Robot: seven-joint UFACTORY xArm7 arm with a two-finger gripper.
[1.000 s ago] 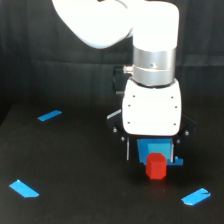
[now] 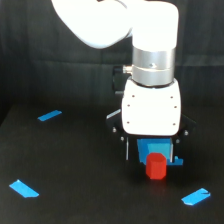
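Note:
A red six-sided block [image 2: 156, 166] rests on the black table, in front of a blue object [image 2: 151, 146] that it partly covers. Above and around them is my gripper [image 2: 150, 153], its white body hiding the top of the blue object. The two thin fingers stand wide apart, so the gripper looks open. A gap shows between the left finger [image 2: 127, 150] and the blue object. The right finger [image 2: 172, 150] overlaps the blue object in view; whether it touches is unclear.
Blue tape strips mark the table at the back left [image 2: 50, 115], front left [image 2: 24, 188] and front right [image 2: 196, 197]. Bare black table lies between them on the left and in front. A dark curtain [image 2: 50, 50] closes off the back.

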